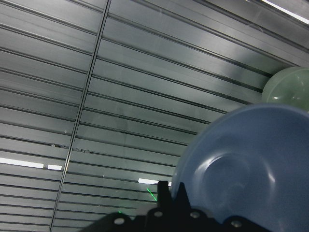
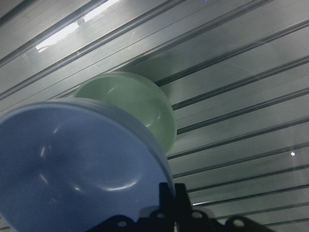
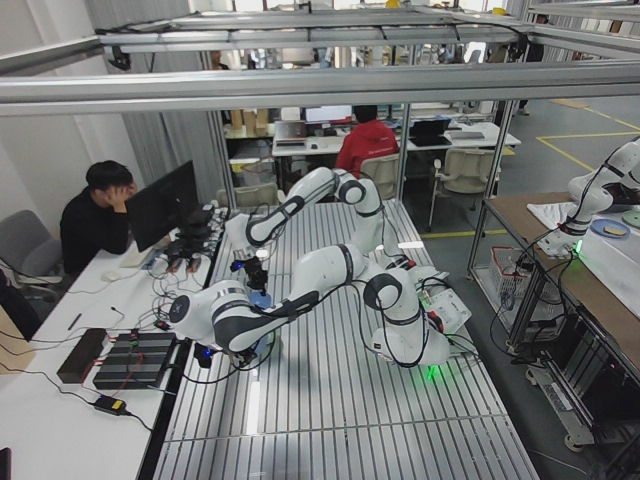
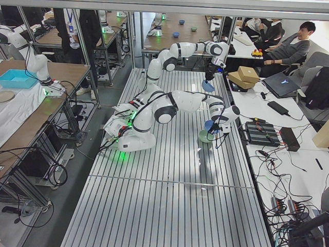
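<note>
My right gripper (image 4: 220, 127) is shut on the rim of a blue bowl (image 2: 82, 164), held over a green bowl (image 2: 145, 111); in the camera right view that blue bowl (image 4: 209, 124) hangs just beside the green bowl (image 4: 204, 137). My left gripper (image 4: 209, 73) is shut on a second blue bowl (image 1: 236, 169), with the green bowl (image 1: 285, 89) partly visible beyond it in the left wrist view. This second bowl (image 4: 207, 86) is farther along the table in the camera right view. The arms hide much of the bowls in the camera left view.
The slatted metal table (image 4: 159, 211) is bare apart from the bowls and arms. A side desk (image 3: 50, 420) with monitor, boxes and cables runs along one edge, with a seated person. Metal frame posts stand around the table.
</note>
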